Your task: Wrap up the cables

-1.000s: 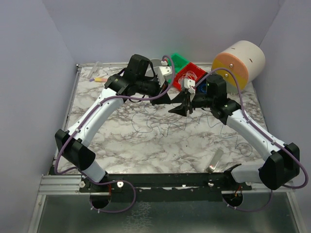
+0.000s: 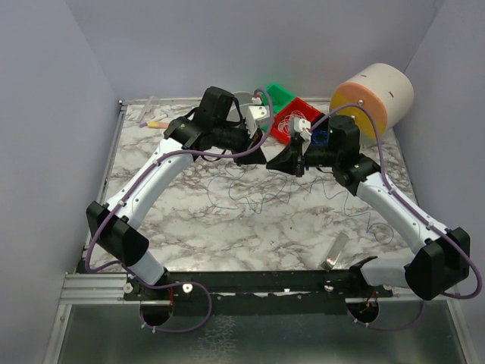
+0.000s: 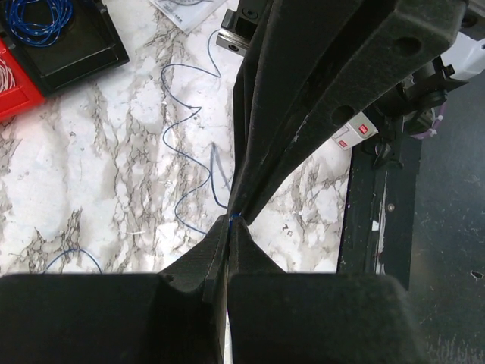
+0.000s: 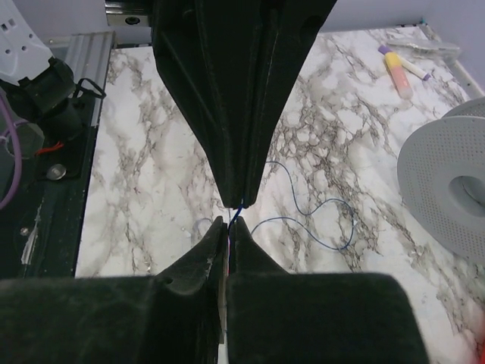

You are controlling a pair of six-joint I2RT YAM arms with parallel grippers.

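A thin blue cable winds loosely over the marbled table in the left wrist view. More of that cable curves across the table in the right wrist view. A short blue stretch runs between the tips of my two grippers, which almost touch above the table's middle. My left gripper is shut on the cable. Facing it from the right, my right gripper is also shut, with the cable at its fingertips. From above, the pinched part is too small to make out.
At the back stand a green bin, a red bin holding pale cables, and a black bin holding coiled blue cable. A large cream spool is at back right. Pens lie back left. The front table is mostly clear.
My right gripper's fingers stood apart about a second ago and are now closed. The right arm has shifted slightly to the right. My left arm looks unmoved.
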